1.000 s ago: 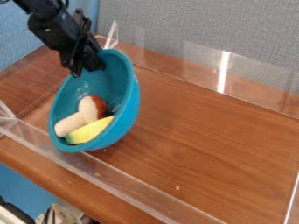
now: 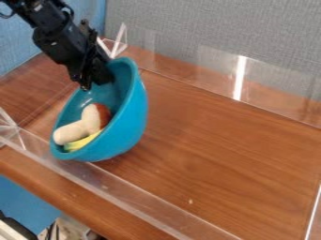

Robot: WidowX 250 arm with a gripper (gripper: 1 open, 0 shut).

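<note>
A blue bowl (image 2: 128,117) is held tilted steeply on its side, with its high rim at the back. My black gripper (image 2: 94,75) is shut on that upper rim. Low inside the bowl lie a pale, rounded long object (image 2: 73,132), a reddish-brown piece (image 2: 97,115) and a yellow piece (image 2: 78,144), partly hidden.
The wooden surface (image 2: 213,178) is clear to the right. Clear plastic edging (image 2: 138,205) runs along the front and back. A grey padded wall (image 2: 213,28) stands behind.
The bowl and my gripper have shifted only slightly. The pieces inside have settled a little, with less of the yellow one showing.
</note>
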